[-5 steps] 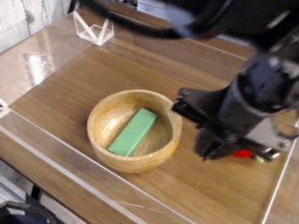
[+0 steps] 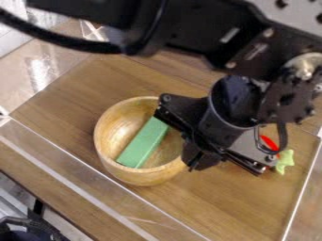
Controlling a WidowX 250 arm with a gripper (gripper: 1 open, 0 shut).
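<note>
A wooden bowl (image 2: 117, 166) holds a green rectangular block (image 2: 141, 143). My gripper (image 2: 195, 151) is low at the bowl's right rim, shut, with nothing visible between its fingers; the arm's body hides part of that rim. Partly behind the gripper, to the right, lies a red object (image 2: 268, 143) with a light green piece (image 2: 284, 162) beside it.
The wooden table (image 2: 189, 207) is clear in front and at the back left. A transparent strip runs along its left edge, and cables lie at the lower left.
The arm and gripper have moved left toward the bowl, uncovering more of the red object and green piece. The bowl and block have not visibly moved.
</note>
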